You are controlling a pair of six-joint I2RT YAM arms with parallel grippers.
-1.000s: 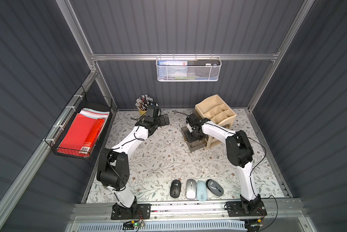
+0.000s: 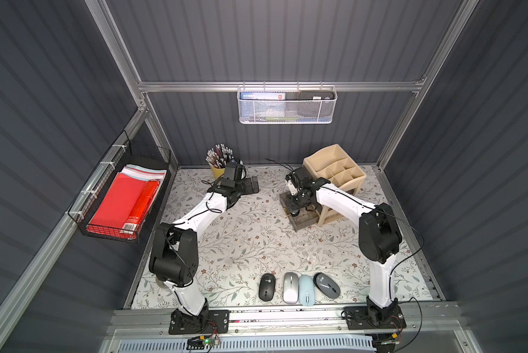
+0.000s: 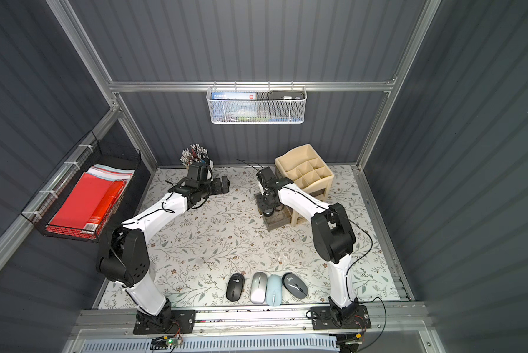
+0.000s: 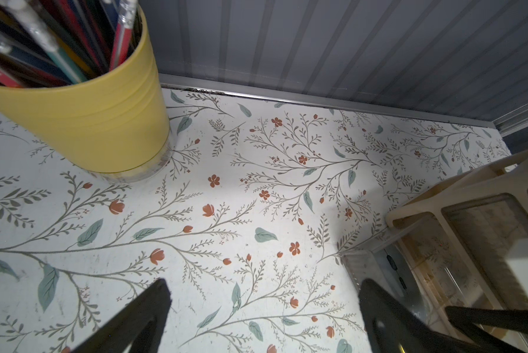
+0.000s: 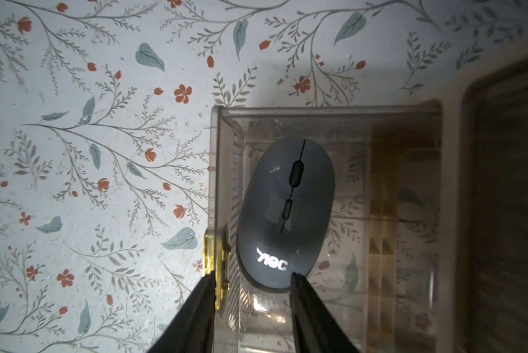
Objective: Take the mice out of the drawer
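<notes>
A dark grey mouse (image 5: 278,235) lies in the pulled-out clear drawer (image 5: 334,120), against its front wall. My right gripper is over the mouse's near end, its fingers (image 5: 314,317) partway apart. The front wall and the mouse's end show between them; contact cannot be told. Along the table's front edge lie a black mouse (image 2: 267,287), a silver mouse (image 2: 290,288), a light blue mouse (image 2: 306,290) and another dark grey mouse (image 2: 327,285). My left gripper is open and empty at the back left, above the table.
The beige organizer (image 2: 334,158) stands behind the drawer. A yellow pencil cup (image 4: 116,129) is beside my left gripper. A wire basket with red folders (image 2: 122,200) hangs on the left, and a mesh basket (image 2: 287,111) on the back rail. Mid-table is clear.
My right gripper moved up. The organizer and drawer have shifted a little toward the right. The left arm is nearly unchanged.
</notes>
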